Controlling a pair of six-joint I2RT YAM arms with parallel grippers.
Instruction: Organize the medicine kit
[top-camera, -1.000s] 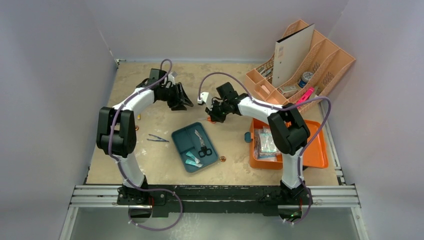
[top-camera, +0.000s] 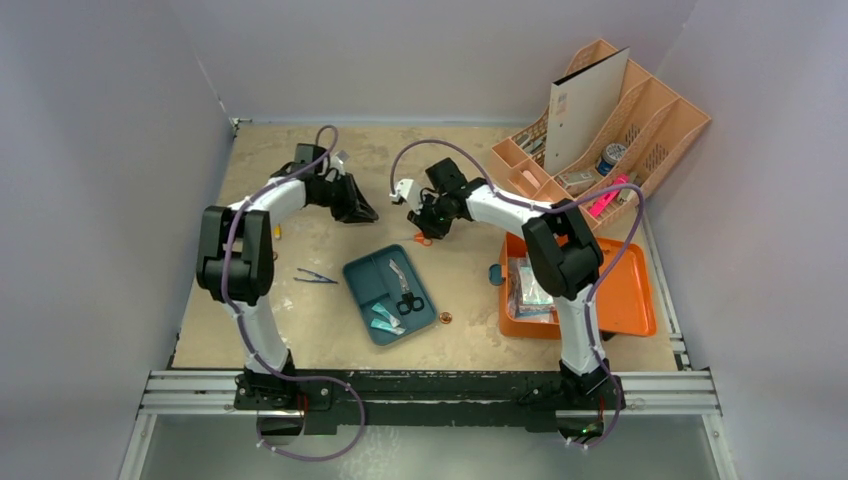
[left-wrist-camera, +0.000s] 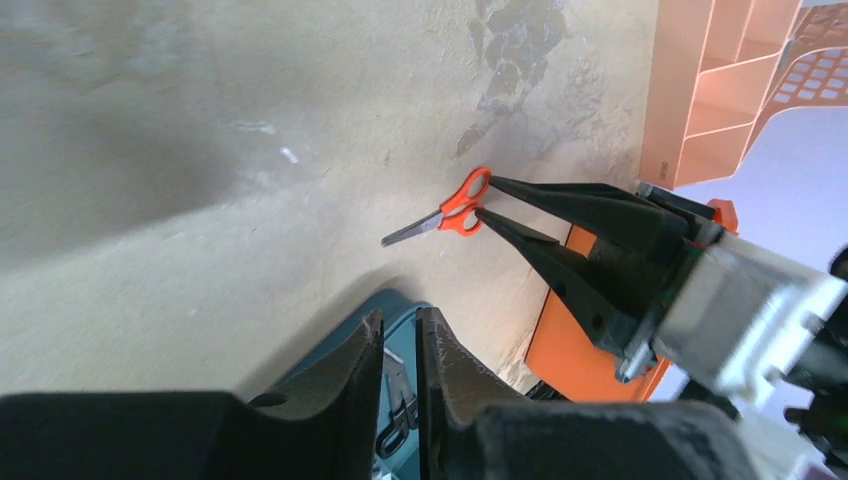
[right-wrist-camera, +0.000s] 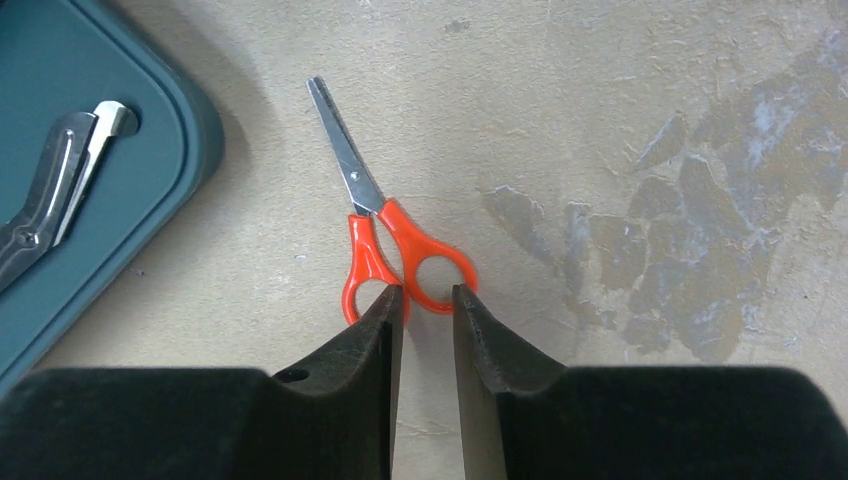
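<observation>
Small orange-handled scissors (right-wrist-camera: 395, 235) lie on the table just beyond the teal tray (top-camera: 352, 285). My right gripper is part open above their handles; its fingertips overlap the loops in view, and whether they touch cannot be told. From the left wrist view, the right fingers (left-wrist-camera: 530, 195) reach the orange handles, blades pointing away from them. My left gripper (top-camera: 366, 219) hangs over the table behind the tray, a narrow empty gap between its fingers. Inside the tray are black-handled scissors (top-camera: 408, 303) and teal-and-white packets (top-camera: 386, 326).
An orange box (top-camera: 508, 322) with packets inside stands open at the right front. Blue tweezers (top-camera: 317, 279) lie left of the tray, and a small round copper-coloured item (top-camera: 445, 317) sits at its right. A peach organizer (top-camera: 660, 120) fills the back right corner.
The left gripper's fingers have narrowed, and it has moved a little to the left. My right gripper has shifted slightly left and back, leaving more of the orange handles visible from above.
</observation>
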